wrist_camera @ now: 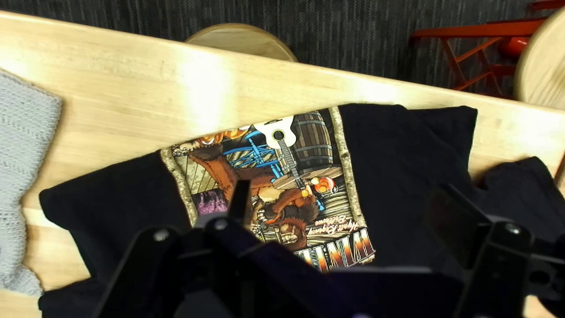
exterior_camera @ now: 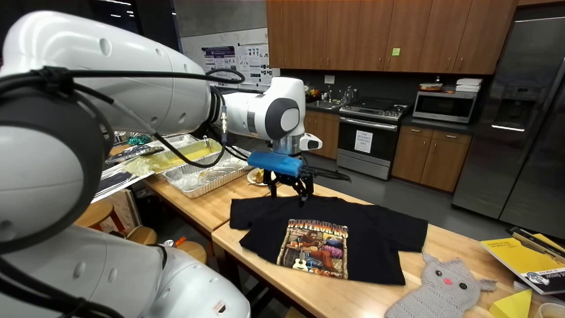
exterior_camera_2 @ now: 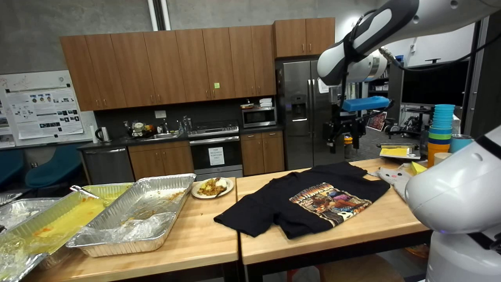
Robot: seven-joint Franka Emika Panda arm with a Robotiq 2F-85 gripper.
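A black T-shirt (exterior_camera: 371,228) with a colourful printed picture lies spread on the wooden table, its lower part folded under so that the print reaches the edge nearest the arm's base. My gripper (exterior_camera: 287,197) hangs above the shirt, fingers pointing down. In the wrist view the gripper stands open, its two fingers far apart with only the shirt (wrist_camera: 402,175) below them. Exterior view 2 likewise shows the gripper (exterior_camera_2: 344,146) raised clear of the shirt (exterior_camera_2: 263,206), with nothing between its fingers.
A grey knitted toy (exterior_camera: 442,289) lies just beside the shirt, with a yellow book (exterior_camera: 521,259) beyond it. Foil trays (exterior_camera_2: 136,221) and a plate of food (exterior_camera_2: 212,187) occupy the adjoining table. Stacked cups (exterior_camera_2: 441,127) stand at the far end.
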